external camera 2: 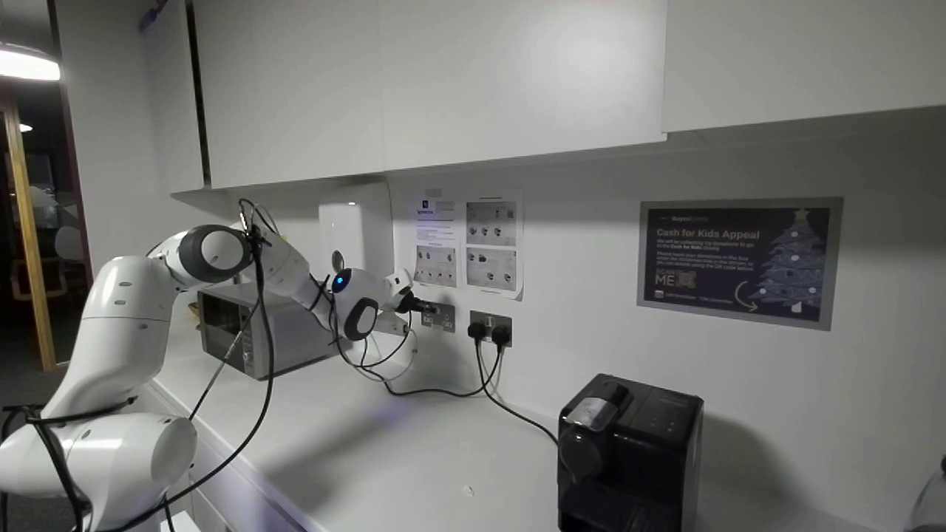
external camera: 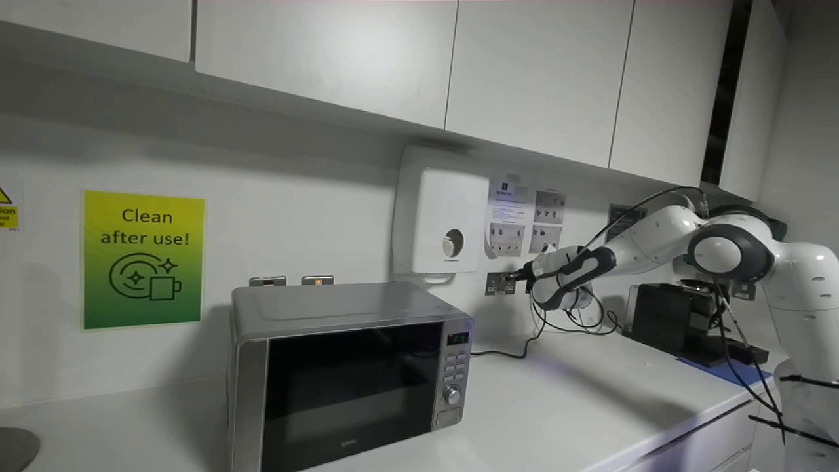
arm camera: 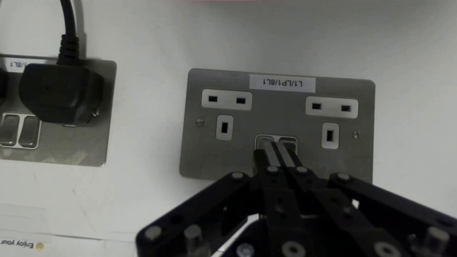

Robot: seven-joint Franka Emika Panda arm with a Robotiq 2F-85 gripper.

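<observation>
A metal double wall socket [arm camera: 240, 158] fills the middle of the wrist view, both of its outlets empty. At its centre sit two rocker switches [arm camera: 289, 140] side by side. My gripper is shut, its fingertips close together over these switches with nothing seen between them. The tips overlap the left switch and part of the right one; whether they touch cannot be told. In exterior view 2 the gripper [external camera 2: 432, 307] points at the same socket [external camera 2: 446, 316] on the wall.
Beside it, another socket [external camera 2: 492, 319] carries black plugs [arm camera: 53, 92] with trailing cables. A microwave [external camera: 354, 314] and a black coffee machine [external camera 2: 630, 452] stand on the counter [external camera 2: 399, 461]. Cupboards [external camera 2: 443, 89] overhang the wall above the arm.
</observation>
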